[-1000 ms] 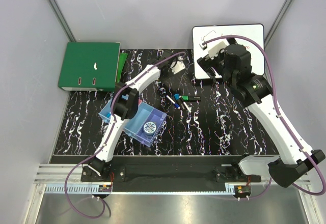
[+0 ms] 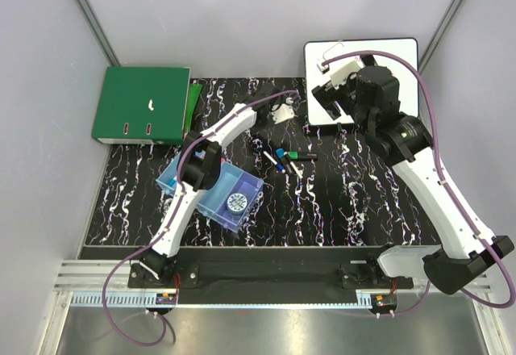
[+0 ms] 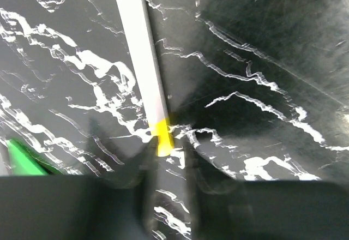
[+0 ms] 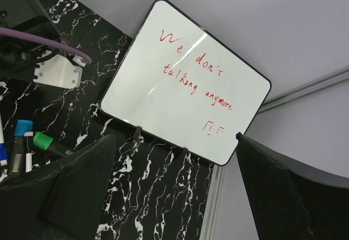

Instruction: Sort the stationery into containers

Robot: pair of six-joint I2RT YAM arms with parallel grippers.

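Observation:
A slim white stick with a yellow end (image 3: 162,136) lies on the black marbled table in the left wrist view. My left gripper is just at that yellow end, its blurred fingers slightly apart with table showing in the narrow gap. In the top view the left arm hides this stick. Several markers lie mid-table, among them a green-ended one (image 2: 302,156) and a white one with a blue end (image 2: 272,160). The blue compartment box (image 2: 216,195) sits partly under the left arm. My right gripper hangs wide open and empty near the whiteboard.
A whiteboard (image 4: 163,95) with red writing leans at the back right. At the back left stands a large green folder (image 2: 141,101). A round patterned item (image 2: 236,202) is inside the box. The table's front right is clear.
The left gripper end has turned or shifted very slightly toward the front right in the top view. The markers and box look the same; the right arm has moved up slightly.

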